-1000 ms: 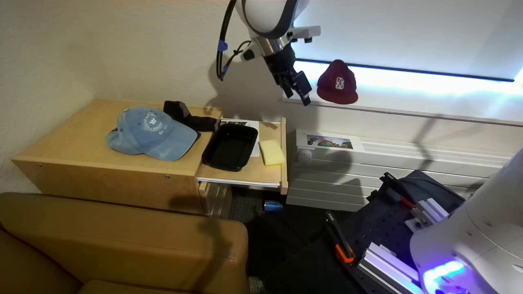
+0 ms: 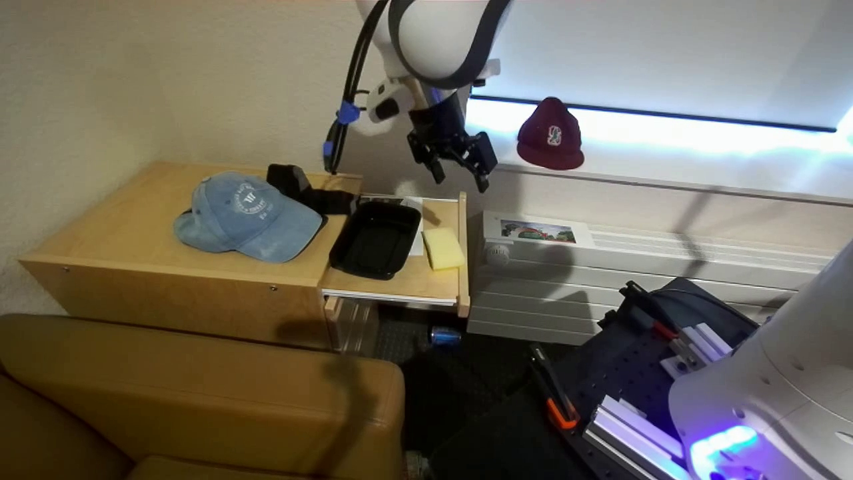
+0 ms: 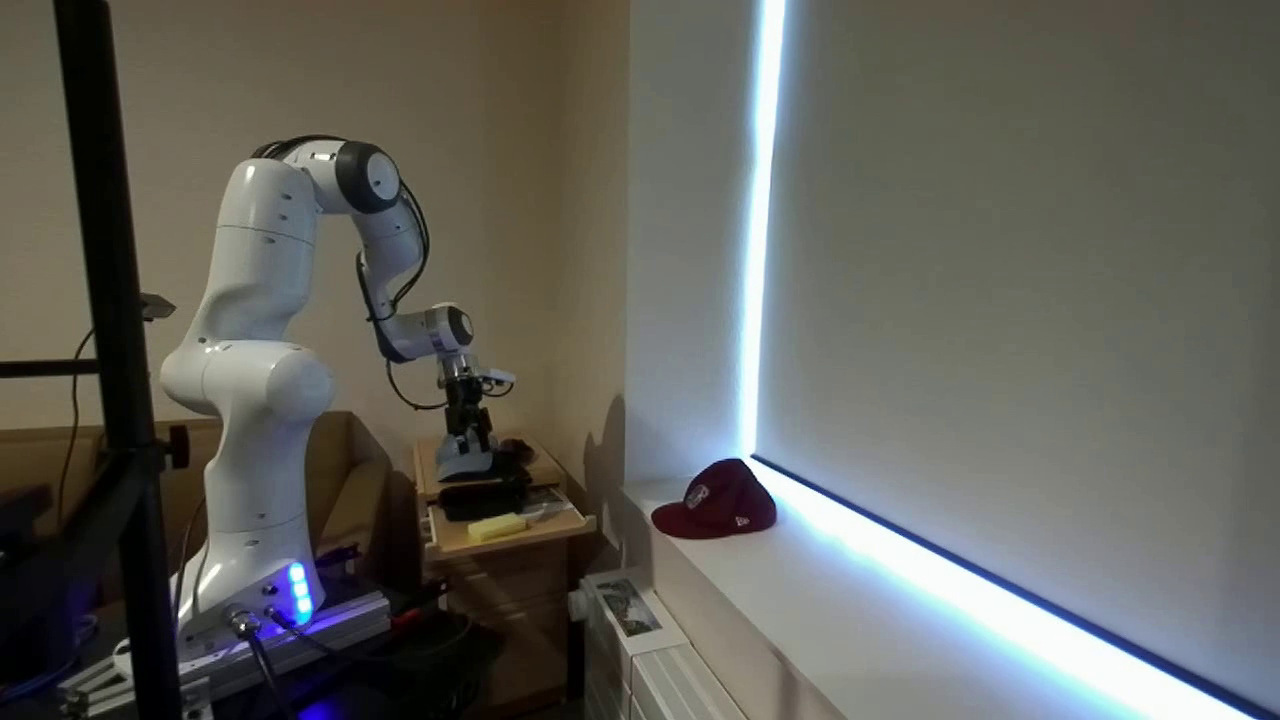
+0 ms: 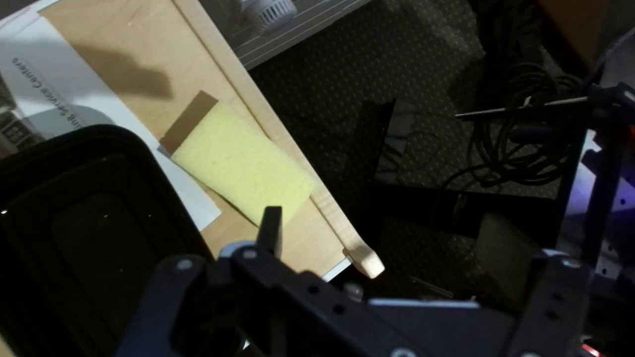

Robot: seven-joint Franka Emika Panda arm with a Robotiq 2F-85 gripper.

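Observation:
My gripper (image 2: 461,179) hangs in the air above the pull-out wooden shelf, its fingers spread with nothing between them. A yellow sponge (image 2: 444,249) lies flat on the shelf near its outer edge, clear of the gripper. Beside it rests an empty black tray (image 2: 374,240). In the wrist view the sponge (image 4: 244,163) appears beyond the left finger (image 4: 271,225), and the black tray (image 4: 113,238) fills the lower left, partly cut off. Exterior view 2 has the gripper (image 3: 470,442) in front of the blue cap.
A blue cap (image 2: 249,215) and a black cloth item (image 2: 308,192) lie on the cabinet top. On the windowsill sits a maroon cap (image 2: 552,137). The raised lip (image 4: 280,140) borders the shelf; a radiator (image 2: 528,276) stands close by. A blue can (image 2: 444,336) lies on the floor.
My gripper has shifted left and a little lower in exterior view 1, and the wrist has turned so both fingers now show apart. The sponge, tray and caps stayed put.

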